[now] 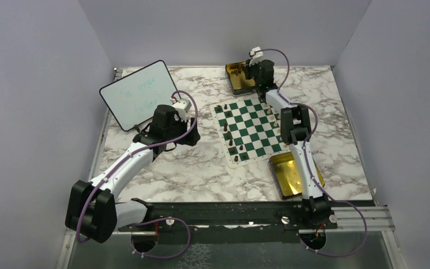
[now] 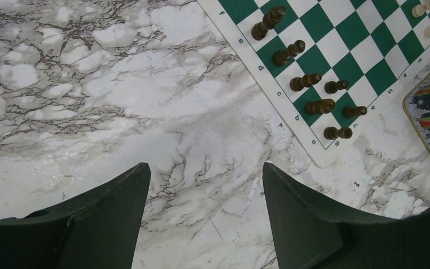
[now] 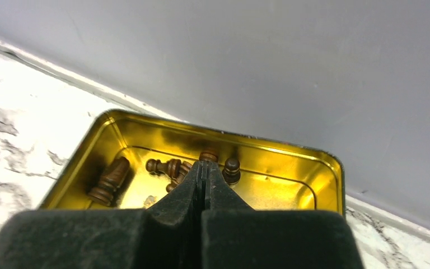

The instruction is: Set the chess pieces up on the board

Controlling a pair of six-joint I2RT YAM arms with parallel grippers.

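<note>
The green-and-white chessboard [image 1: 251,129] holds several dark pieces along its left side, among them a dark piece [image 2: 316,107] near a corner, and pale pieces [image 2: 417,10] on the far side. My left gripper stands open over bare marble left of the board, nothing between its fingers. My right gripper is shut, over the back gold tray [image 3: 283,147]; nothing shows between its fingertips. In that tray lie several dark pieces, including a large one [image 3: 110,180] at the left and a small one [image 3: 232,171] beside the fingertips.
A second gold tray [image 1: 283,179] sits at the front right, under the right arm. A whiteboard [image 1: 134,89] lies at the back left. Walls border the table behind and at both sides. Marble left and in front of the board is clear.
</note>
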